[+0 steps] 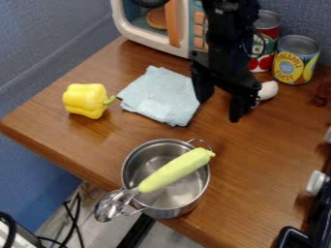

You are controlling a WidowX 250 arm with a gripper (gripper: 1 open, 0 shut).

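My black gripper [220,97] hangs over the middle of the table, to the right of a folded light-blue cloth [159,95]. Its two dark fingers point down and stand apart, and I see nothing between them. A white object [268,90] lies just behind it on the right, partly hidden. A yellow pepper [85,100] lies at the left. At the front, a steel pot [184,201] holds a long pale-yellow vegetable [171,170] lying across it, with a metal utensil [114,203] at its lower left.
Two cans, a red one [262,56] and a yellow one [293,62], stand at the back right near a small brown bottle [322,93]. A toy microwave [149,19] is at the back. A black appliance [311,213] borders the right edge. The right middle of the table is clear.
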